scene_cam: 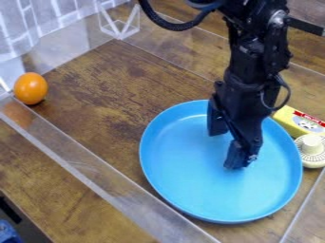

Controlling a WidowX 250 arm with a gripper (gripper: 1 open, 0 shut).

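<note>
My black gripper (231,140) reaches down from the top of the view, its fingers low over a large blue plate (191,188), right of the plate's middle. The fingers are apart, open; no object can be made out between them. The dark fingertips are hard to separate from one another, and whether they touch the plate cannot be told.
An orange round object (30,88) sits at the left. A yellow printed box (298,121) and a cream round lidded object (311,152) lie beside the plate at the right. Clear transparent strips edge the wooden surface at left. The wood behind the plate is mostly bare.
</note>
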